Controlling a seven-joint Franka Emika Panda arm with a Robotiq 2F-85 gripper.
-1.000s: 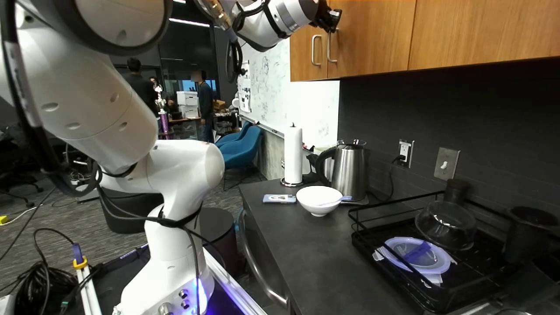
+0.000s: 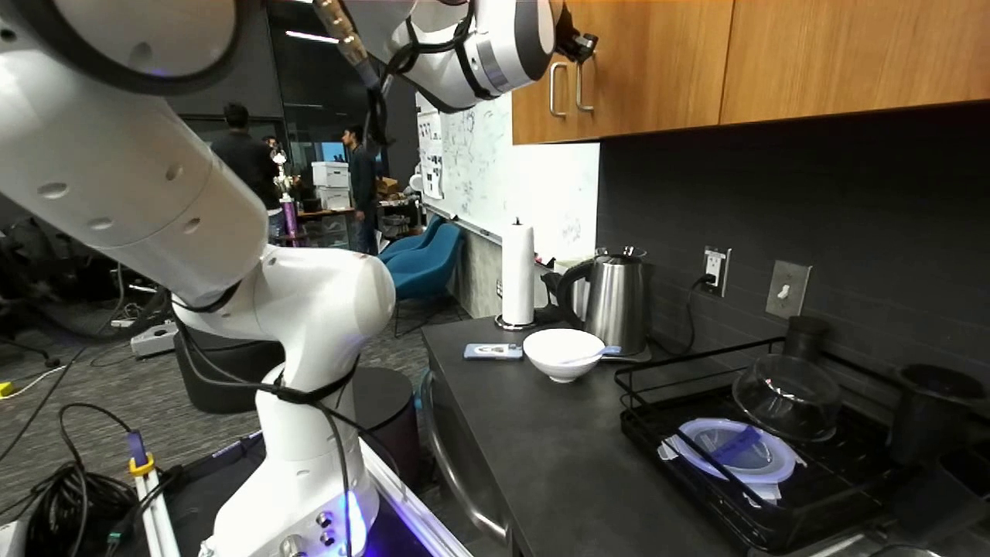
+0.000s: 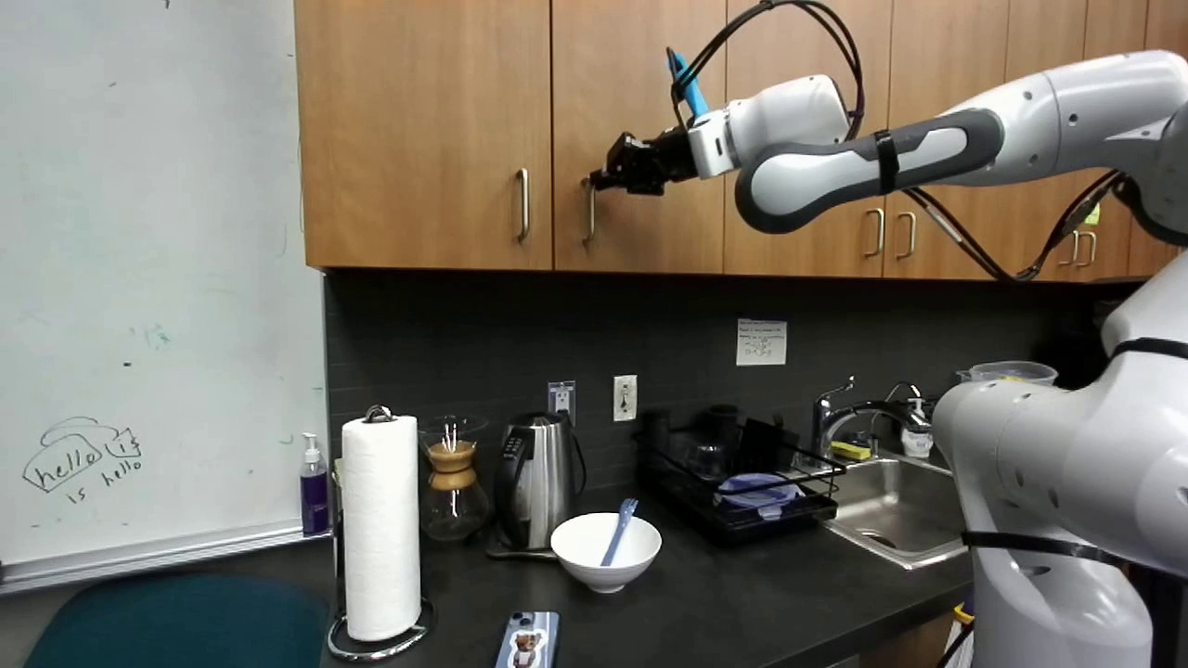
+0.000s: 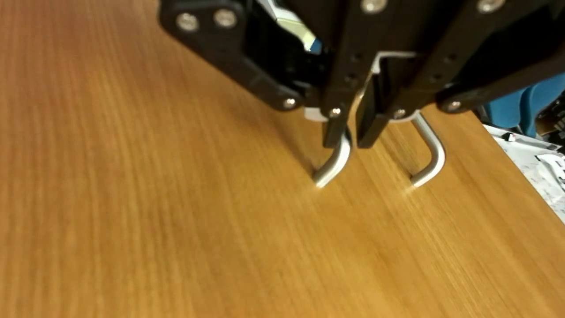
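Observation:
My gripper is shut on a silver cabinet handle in the wrist view. The handle's lower end shows below the left finger, and its upper part passes between the fingers, partly hidden. In exterior view 2, my gripper is at the top of this same handle, on the left side of a wooden cabinet door. That door looks flush or nearly so with its neighbours. From exterior view 1, the gripper appears at the upper end of the handle.
The left door's handle is close beside the held one. Below, the counter carries a paper towel roll, a kettle, a white bowl, a phone and a dish rack.
In exterior view 1, the arm's upper links have shifted left, and the wrist has moved slightly left and down. The gripper is still at the handle, which appears very slightly farther left.

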